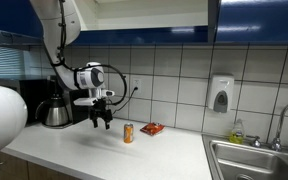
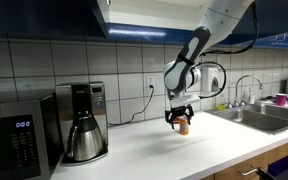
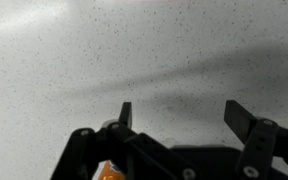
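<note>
An orange can (image 1: 128, 132) stands upright on the white counter. My gripper (image 1: 101, 124) hangs above the counter to the left of the can in exterior view 1, its fingers pointing down. In exterior view 2 the gripper (image 2: 177, 124) overlaps the can (image 2: 184, 128), which shows partly behind it. The wrist view shows the gripper open, with bare speckled counter between its fingers. The top of the can (image 3: 111, 172) peeks out at the lower left of that view, partly hidden by the gripper body. A red packet (image 1: 152, 128) lies farther back on the counter.
A coffee maker (image 2: 85, 122) and a microwave (image 2: 16, 135) stand along the wall. The sink (image 1: 246, 160) opens at the right, with a soap bottle (image 1: 238, 131) behind it. Much of the front counter (image 1: 79, 152) is clear.
</note>
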